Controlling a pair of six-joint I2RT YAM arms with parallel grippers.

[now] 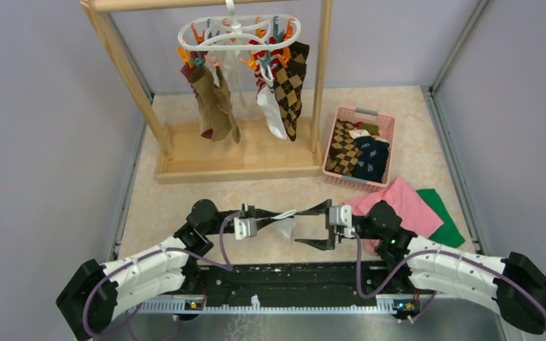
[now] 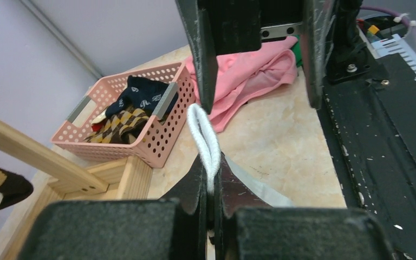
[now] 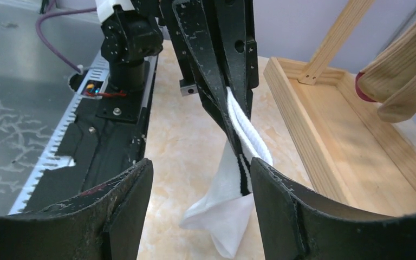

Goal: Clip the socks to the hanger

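Note:
A white sock with black stripes (image 3: 225,200) hangs from my left gripper (image 1: 274,215), whose fingers are shut on its cuff. In the left wrist view the cuff (image 2: 206,142) sticks out past the fingertips as a thin white band. My right gripper (image 1: 315,226) stands open just to the right, its back finger in line with the cuff end, nothing gripped between its fingers. On the wooden rack, the white hanger (image 1: 239,47) carries coloured clips, with brown socks (image 1: 215,106), a white sock (image 1: 272,112) and an argyle sock (image 1: 289,89) hanging below.
A pink basket (image 1: 330,121) with several folded socks stands right of the rack base (image 1: 238,172). Pink cloth (image 1: 400,202) and green cloth (image 1: 444,220) lie near the right arm. Bare table shows between the rack and the arms.

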